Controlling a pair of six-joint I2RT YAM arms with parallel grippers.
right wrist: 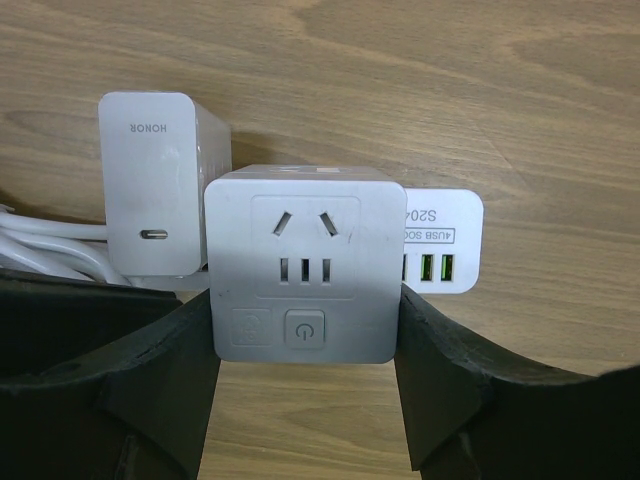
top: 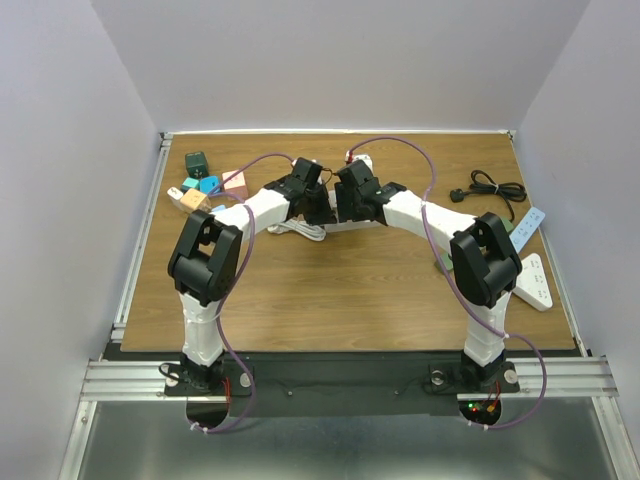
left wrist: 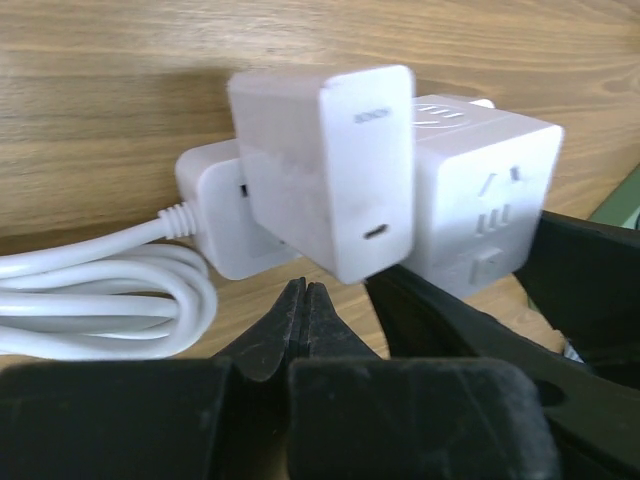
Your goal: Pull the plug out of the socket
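A white power strip (right wrist: 445, 240) lies on the wooden table with two plugs on it. One is a tall white charger marked HONOR (right wrist: 150, 190); beside it is a white cube plug with outlet slots and a power button (right wrist: 305, 215). My right gripper is shut on the cube plug, one finger at each side. In the left wrist view the charger (left wrist: 330, 175) stands just ahead of my left gripper, whose fingertips are together with nothing between them. The cube plug's (left wrist: 485, 185) contact with the strip is hidden.
The strip's coiled white cable (left wrist: 110, 300) lies to the left. Small boxes (top: 195, 200) stand at the far left. A black cable (top: 495, 188) and more white strips (top: 533, 282) are at the right. The front middle table is clear.
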